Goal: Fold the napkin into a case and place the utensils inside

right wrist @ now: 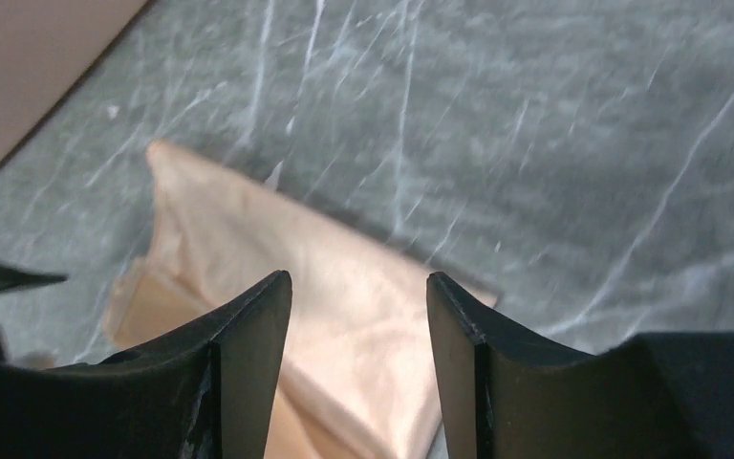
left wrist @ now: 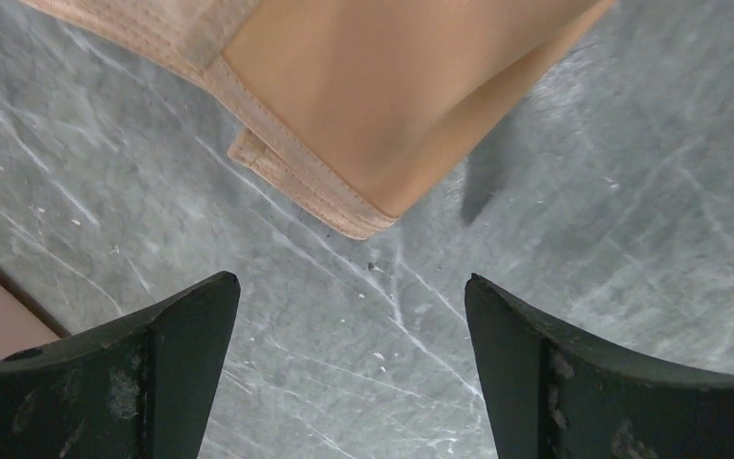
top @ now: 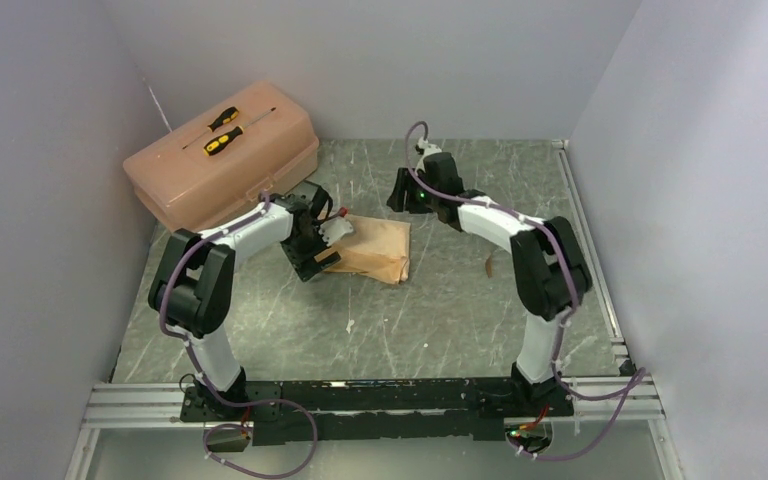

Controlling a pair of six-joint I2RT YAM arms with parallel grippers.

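A tan napkin (top: pixel 385 240), partly folded and creased, lies on the middle of the table. My left gripper (top: pixel 318 262) hangs over its left end, fingers open; in the left wrist view the napkin's hemmed corner (left wrist: pixel 344 172) lies beyond the open fingertips (left wrist: pixel 511 325). My right gripper (top: pixel 403 198) stands open above the napkin's back right, with the napkin (right wrist: pixel 277 268) below it in the right wrist view. A thin utensil (top: pixel 490 263) lies on the table to the right, partly hidden behind the right arm.
A pink box (top: pixel 185 170) with two screwdrivers (top: pixel 222 140) on its lid stands at the back left, close to the left arm. Grey walls edge the marble table (top: pixel 380 340). The front middle is clear.
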